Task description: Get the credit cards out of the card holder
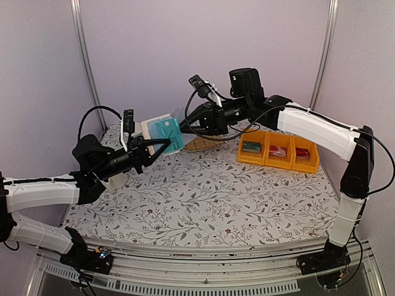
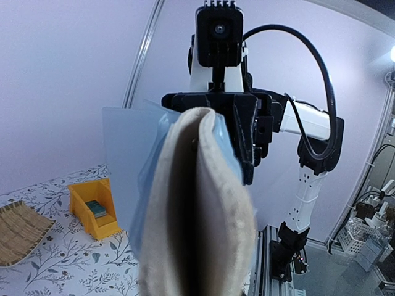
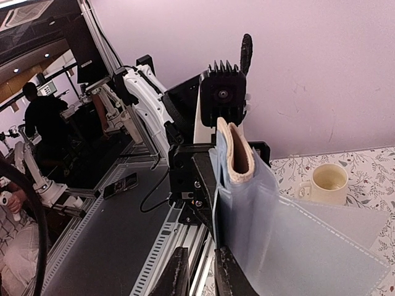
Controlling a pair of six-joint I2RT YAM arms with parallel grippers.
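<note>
The card holder, cream and teal with clear plastic sleeves, is held in the air by my left gripper, which is shut on it. From the left wrist view, the holder's pale folded edge fills the middle and hides my own fingertips; bluish clear sleeves fan out beside it. My right gripper is at the holder's right side, close to the sleeves. Its two fingertips stand part open in the right wrist view, just below and left of the sleeves. Whether they touch a sleeve, I cannot tell. No separate card can be made out.
Orange bins with small packs stand at the back right. A woven tray lies behind the grippers, and a cream mug stands at the left of the table. The patterned tabletop in front is clear.
</note>
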